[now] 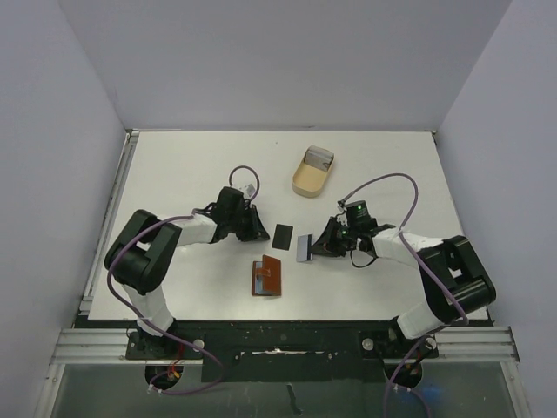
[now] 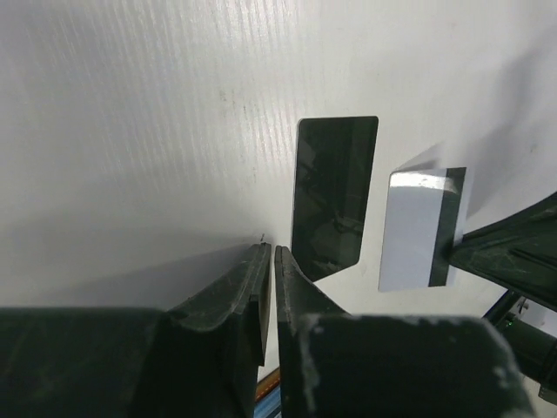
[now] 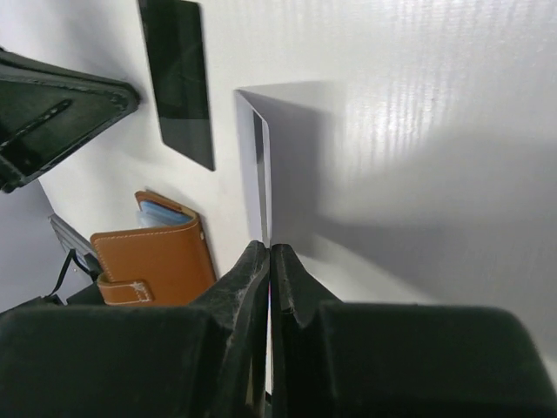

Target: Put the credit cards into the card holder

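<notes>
A white card with a dark stripe (image 1: 304,248) (image 2: 410,226) (image 3: 253,165) is on edge in my right gripper (image 1: 316,248), which is shut on it, low over the table. A dark card (image 1: 282,237) (image 2: 333,192) (image 3: 178,78) lies flat just left of it. My left gripper (image 1: 262,237) is low beside the dark card, fingertips nearly together, nothing seen between them. The brown card holder (image 1: 270,277) (image 3: 148,257), with blue sleeves showing, lies below both cards in the top view.
An open cardboard box (image 1: 309,178) stands at the back, right of centre. The white table (image 1: 165,174) is clear at the back left and back right. The two grippers are close together near the middle.
</notes>
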